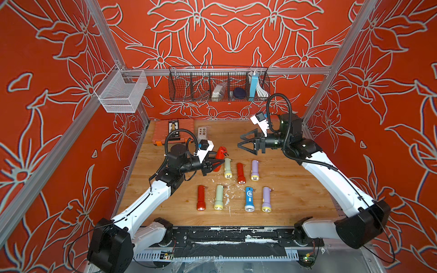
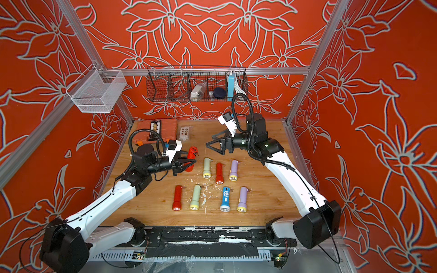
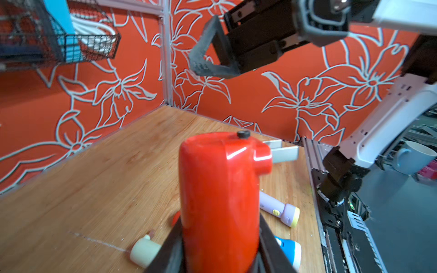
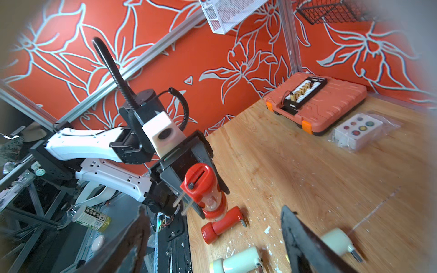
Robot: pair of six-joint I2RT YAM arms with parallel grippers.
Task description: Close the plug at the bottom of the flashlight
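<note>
A red flashlight is held upright in my left gripper, its bottom end upward with the plug sticking out to the side, plain in the right wrist view at the top of the red body. My right gripper hangs open above the table, to the right of and slightly higher than that flashlight, with nothing between its fingers.
Several other flashlights lie on the table in red, green, purple and blue, including a blue one. An orange case and a bagged white item are at the back left. A wire basket hangs on the back wall.
</note>
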